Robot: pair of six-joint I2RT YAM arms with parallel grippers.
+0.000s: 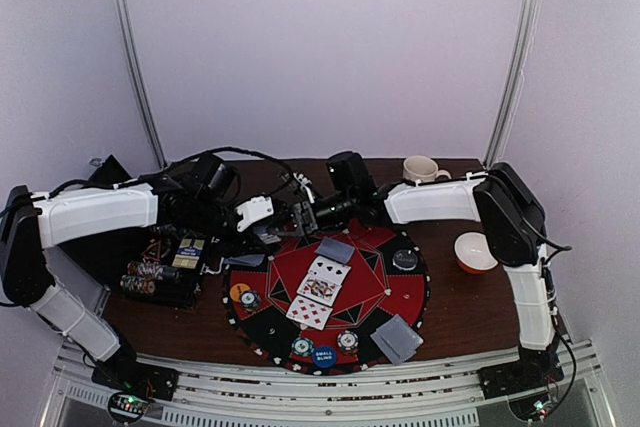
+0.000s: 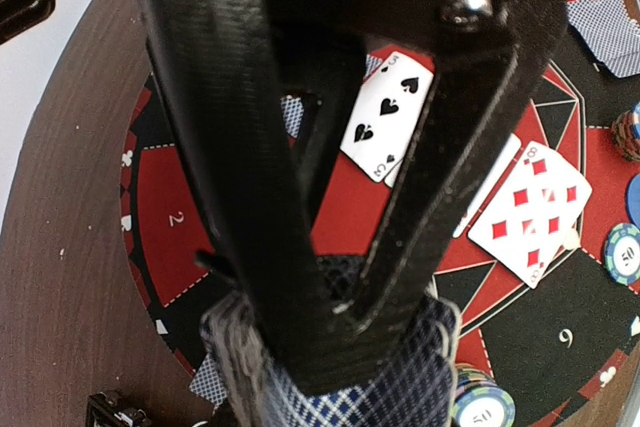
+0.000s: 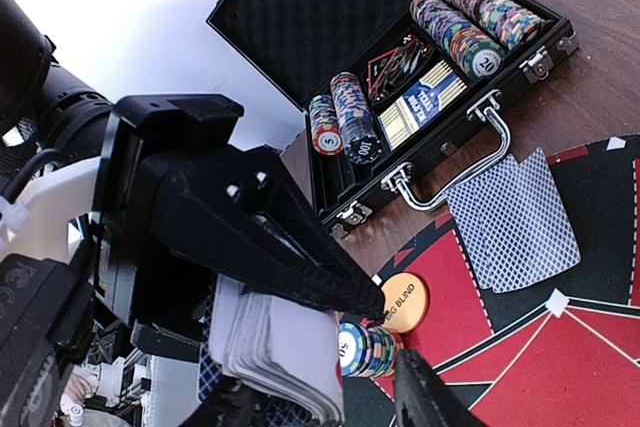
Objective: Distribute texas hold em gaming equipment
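Above the round felt's left side, my left gripper (image 1: 262, 232) is shut on a deck of cards (image 2: 370, 387), blue-checked backs showing in the left wrist view. My right gripper (image 1: 298, 215) reaches that deck; in the right wrist view its fingers are apart beside it, partly cut off at the bottom. Face-up cards (image 2: 530, 215) lie mid-felt, with face-down cards (image 1: 398, 337) at the front right and more (image 3: 510, 217) by the open chip case (image 3: 450, 117). Chip stacks (image 1: 348, 340), an orange BIG BLIND disc (image 3: 405, 302) and a blue SMALL BLIND disc (image 1: 324, 355) lie on the felt.
A white mug (image 1: 420, 169) stands at the back right and a bowl (image 1: 476, 252) on the right of the felt. The open case fills the table's left. Bare wood (image 1: 460, 317) shows at the front right.
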